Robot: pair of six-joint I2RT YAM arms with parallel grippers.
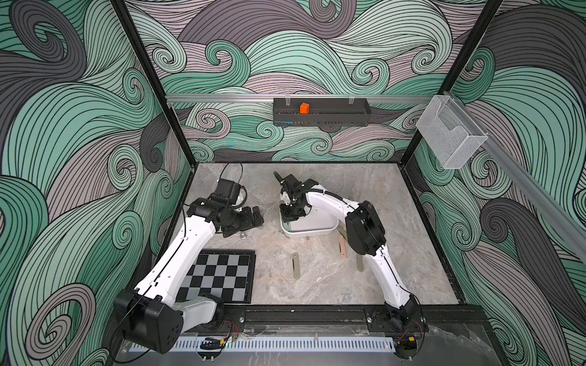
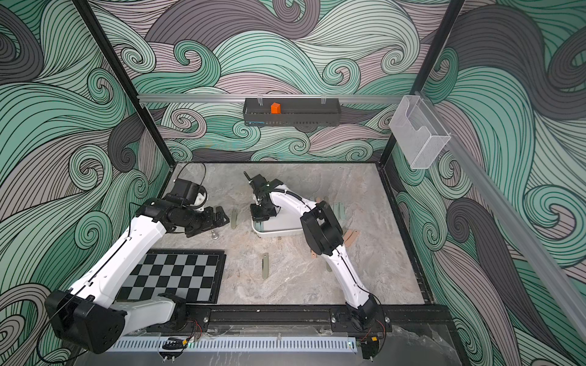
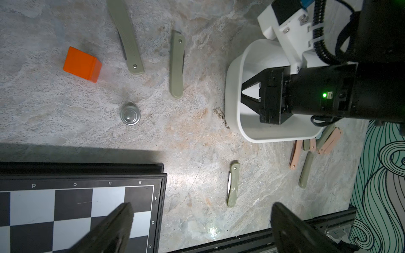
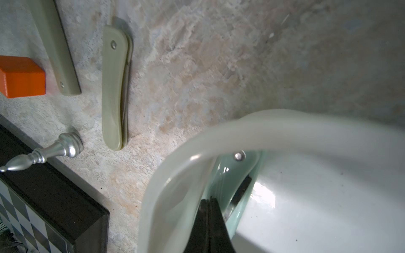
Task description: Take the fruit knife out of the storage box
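The white storage box (image 3: 232, 97) sits mid-table. Inside it, along its left wall, lies a pale teal folding fruit knife (image 4: 227, 177), seen in the right wrist view. My right gripper is down in the box over the knife, its fingertips together; whether they touch the knife I cannot tell. My left gripper stands open above the table left of the box, with nothing between its fingers.
Several green and pink folding knives (image 3: 233, 183) lie loose around the box. An orange cube (image 3: 80, 63), a silver chess piece (image 3: 130, 113) and a chessboard (image 3: 73, 202) are at the left.
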